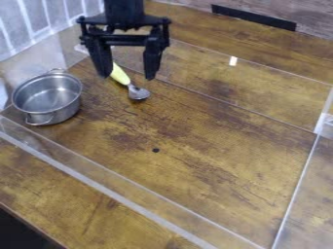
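Note:
My black gripper [124, 60] hangs at the top left of the camera view, open, its two fingers spread apart and pointing down. Below it a spoon with a yellow handle [120, 76] and a metal head [138, 92] lies on the wooden table [221, 156]. A steel pot [47, 100] with small handles stands at the left, apart from the spoon.
Clear low panels edge the work area at left, front and right. A small glint of light is at the back right, and a dark bar [254, 18] lies along the far edge. The middle and right of the table are free.

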